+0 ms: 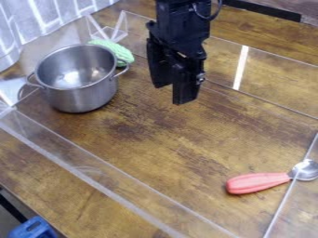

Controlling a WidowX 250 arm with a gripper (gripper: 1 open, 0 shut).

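Observation:
A black gripper [177,79] hangs over the middle back of the wooden table, right of a steel pot [74,79] and apart from it. Its fingers point down, and whether they are open or shut is hard to tell. A spoon with a pink handle [258,181] lies at the front right of the table. Behind the pot lies a pale green object [110,51], possibly a corn cob or brush.
The centre and front of the table [149,158] are otherwise bare. Clear strips cross the surface. A blue object [35,229] shows past the front left edge, and white material lines the back left.

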